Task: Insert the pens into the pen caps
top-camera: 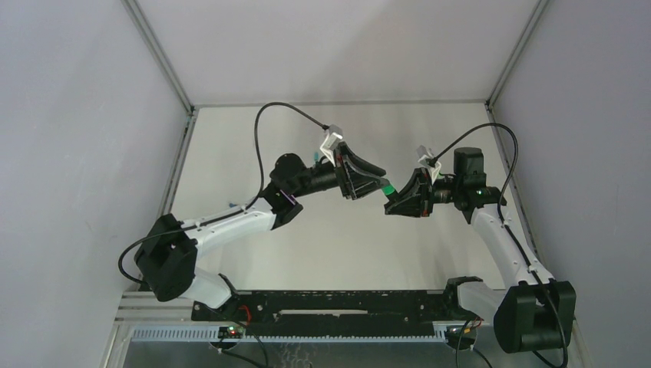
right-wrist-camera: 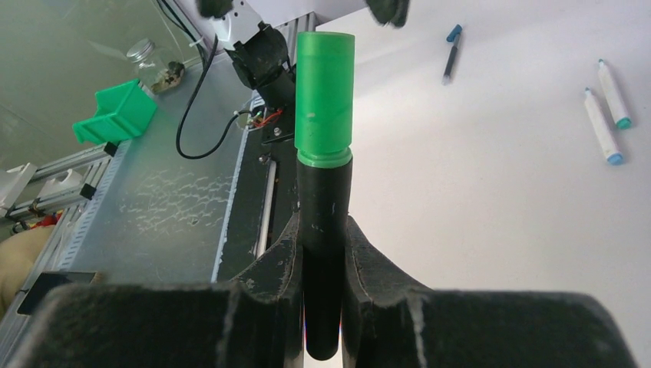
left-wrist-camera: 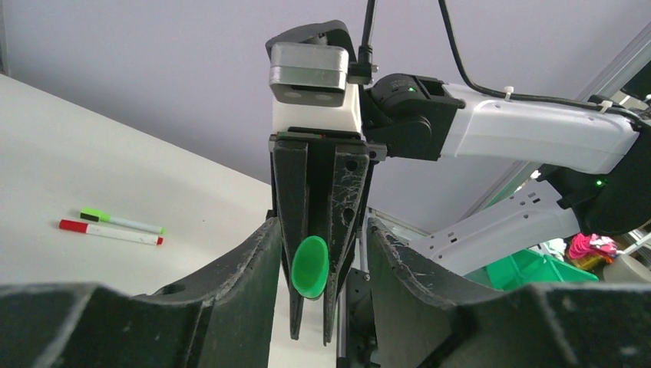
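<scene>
My right gripper is shut on the black barrel of a marker (right-wrist-camera: 323, 199). A green end piece (right-wrist-camera: 324, 92) stands on that barrel, upright and in line with it, with a grooved ring where they meet. In the left wrist view its round green end (left-wrist-camera: 310, 266) faces the camera. My left gripper stands part open around the view of that end, its fingers apart. Blurred left fingertips (right-wrist-camera: 390, 9) show at the top of the right wrist view, clear of the green piece on both sides. From above, the left gripper hides part of the marker.
On the table lie a red-ended white marker (left-wrist-camera: 115, 233), a green-ended marker (left-wrist-camera: 127, 222), two teal-ended white markers (right-wrist-camera: 603, 126) and a blue-topped dark pen (right-wrist-camera: 451, 55). A green bin (right-wrist-camera: 115, 111) stands beyond the table's edge. Much of the tabletop is bare.
</scene>
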